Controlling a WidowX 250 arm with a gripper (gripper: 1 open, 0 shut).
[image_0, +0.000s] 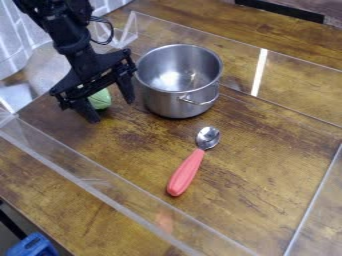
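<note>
My black gripper (94, 95) is low over a green object (99, 101) on the wooden table at the upper left, its fingers around or just over it and largely covering it. Whether the fingers grip it is hard to tell. A steel pot (178, 72) stands just right of the gripper. A spoon with a pink handle (186, 172) lies diagonally below the pot.
The wooden table (261, 170) is clear on the right and at the lower middle. Clear panels edge the work area at left and bottom. A blue object (40, 242) shows at the lower left corner.
</note>
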